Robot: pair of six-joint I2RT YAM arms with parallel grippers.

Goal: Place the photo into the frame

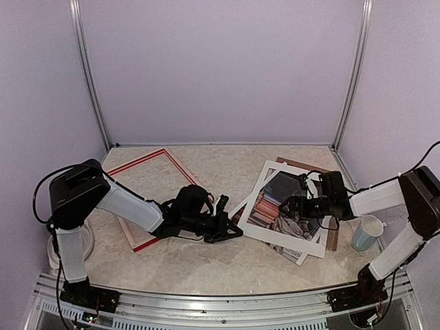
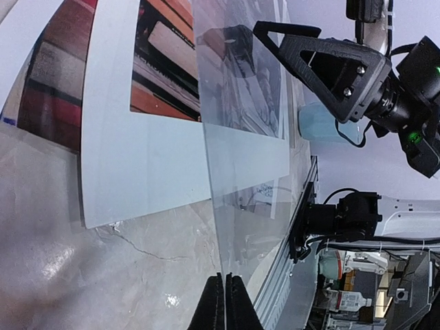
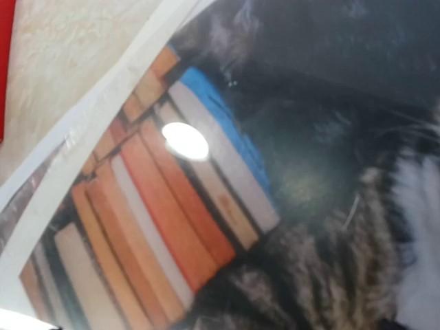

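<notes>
A white mat (image 1: 282,239) surrounds a photo (image 1: 265,207) of books and a cat, on the right half of the table. Books fill the left of the photo (image 3: 158,213) in the right wrist view. In the left wrist view a clear sheet (image 2: 240,206) slants over the mat (image 2: 148,161), its corner reaching my left gripper, which is shut on it. Over the photo my right gripper (image 1: 295,205) stands open, holding nothing; its fingertips barely show in its own view. The red-edged frame (image 1: 148,243) lies at left, partly behind my left arm.
A brown board (image 1: 333,237) shows under the mat's right side. Another print (image 2: 58,75) sticks out beyond the mat. A light blue mug (image 1: 367,234) stands at far right, and a white round thing (image 1: 86,240) is at far left. The front middle of the table is clear.
</notes>
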